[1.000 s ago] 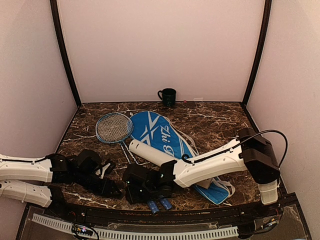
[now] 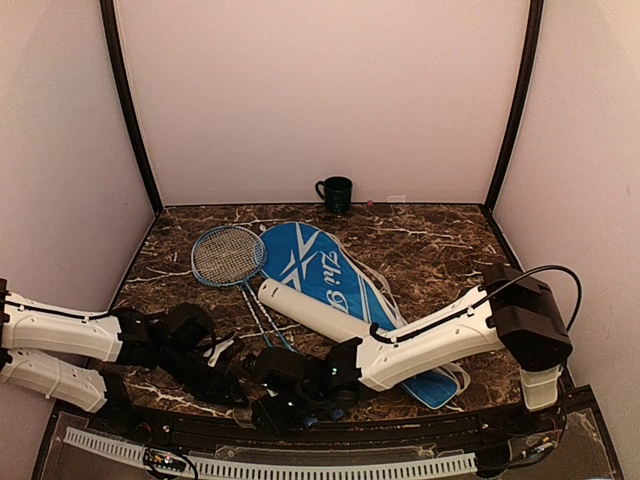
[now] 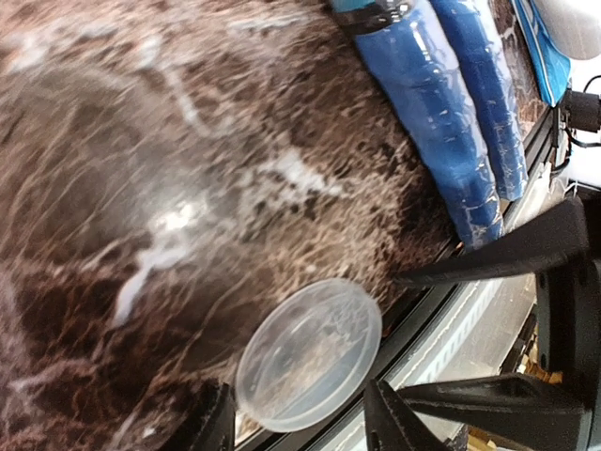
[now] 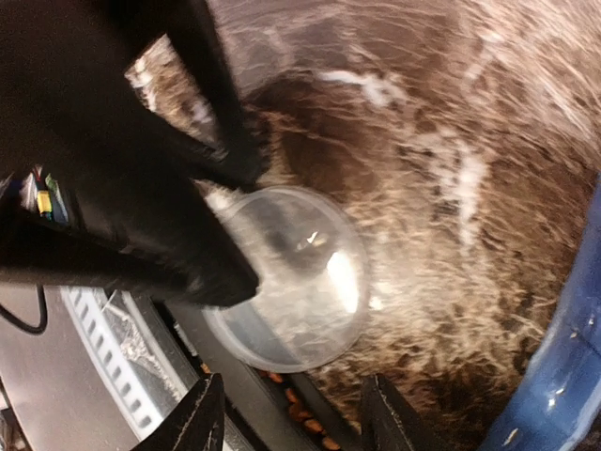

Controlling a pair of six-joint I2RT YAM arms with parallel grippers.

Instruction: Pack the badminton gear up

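Observation:
A clear round plastic lid (image 3: 310,352) is held in my left gripper near the table's front edge. In the left wrist view my left gripper holds the lid's lower part between its fingertips. From the right, my right gripper (image 2: 262,412) reaches toward the same lid (image 4: 305,287); its fingers are apart (image 4: 291,413), and no held object shows. Two rackets (image 2: 228,256) lie with blue handles (image 3: 427,113) toward the front, partly hidden by my right arm. The blue racket bag (image 2: 310,262) lies behind the long white tube (image 2: 305,308).
A dark green mug (image 2: 337,194) stands at the back wall. My two grippers are very close together at the front edge. Bare table (image 2: 430,240) lies at the back right.
My right gripper has shifted toward the front edge, covering more of the racket handles. My left gripper has moved slightly forward. The rackets, bag and tube look unmoved.

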